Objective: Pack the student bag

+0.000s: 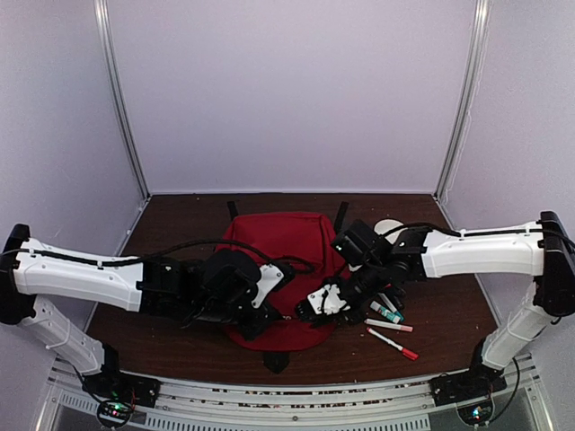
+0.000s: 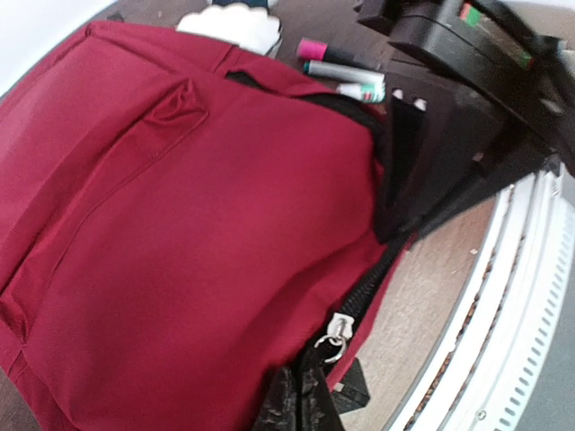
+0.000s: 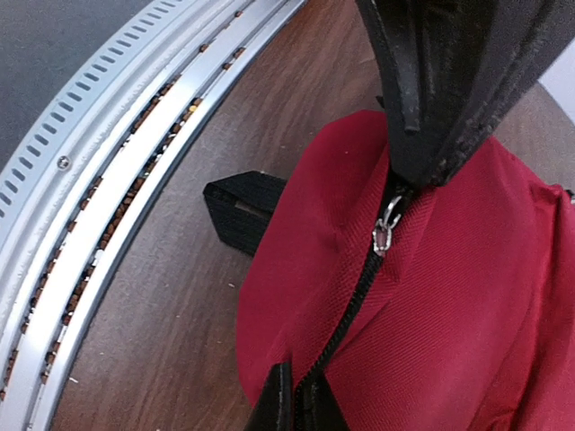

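Note:
The red backpack (image 1: 269,229) lies mid-table, its front zipper running along the near edge. My left gripper is shut at that zipper, just below a silver slider (image 2: 341,328); it appears closed on the zipper pull, though the fingertips hide it. My right gripper is shut on the black zipper tape and red fabric edge, with a slider (image 3: 384,229) visible farther along. In the top view both grippers meet low on the bag, close together.
Markers (image 1: 391,346), a glue stick (image 1: 384,312) and a white round object (image 1: 388,224) lie right of the bag. The metal rail (image 1: 296,395) runs along the front edge. The back left of the table is clear.

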